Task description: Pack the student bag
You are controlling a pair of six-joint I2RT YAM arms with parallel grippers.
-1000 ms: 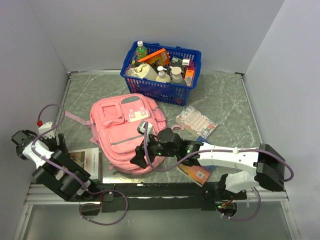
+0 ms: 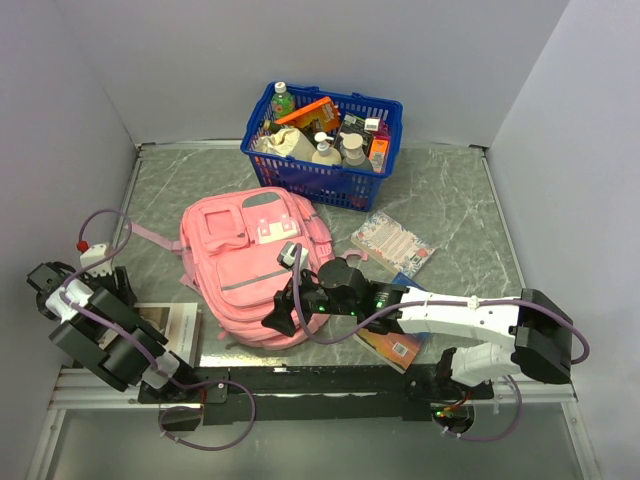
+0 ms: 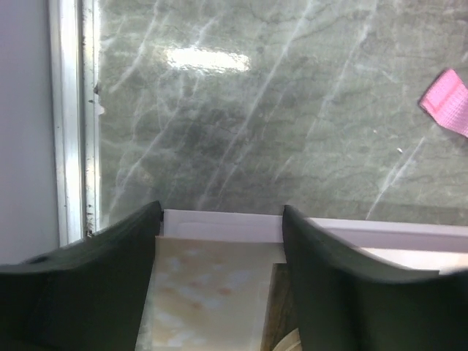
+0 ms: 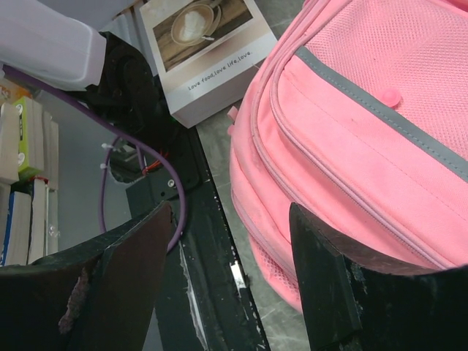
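Observation:
The pink backpack (image 2: 240,250) lies flat in the middle of the table. My left gripper (image 2: 115,285) is part open at the far left, above a book (image 2: 175,335); in the left wrist view its blurred fingers straddle the book's pale end (image 3: 208,292), and I cannot tell whether they touch it. My right gripper hangs open over the backpack's front edge, with nothing between its fingers. More books lie on the right, one floral (image 2: 390,240) and one orange (image 2: 385,345) under the right arm.
A blue basket (image 2: 320,185) full of bottles and boxes stands at the back. Grey walls close in the left, back and right. Bare table (image 2: 470,200) shows at the back right and back left.
My left gripper has shifted very slightly by the book at the far left. The backpack and the right arm look unchanged.

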